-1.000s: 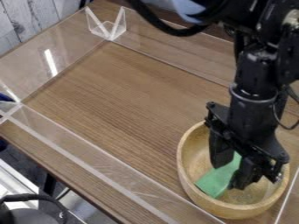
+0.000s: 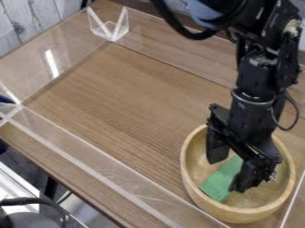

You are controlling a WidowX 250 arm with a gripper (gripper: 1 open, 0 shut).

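My black gripper (image 2: pixel 238 153) reaches down into a round tan bowl (image 2: pixel 273 194) at the lower right, its fingers tilted over a green object (image 2: pixel 218 185) lying inside. The green object is partly hidden by the fingers. I cannot tell whether the fingers touch it or how far apart they stand.
A wide bare wooden tabletop (image 2: pixel 107 89) fills the middle and left, with clear strips along its lower left edge. A clear V-shaped holder (image 2: pixel 109 27) stands at the back. Dark cables lie off the table at the lower left.
My gripper has tilted and shifted within the bowl, with its fingers now angled differently over the green object. The bowl stays in about the same place.
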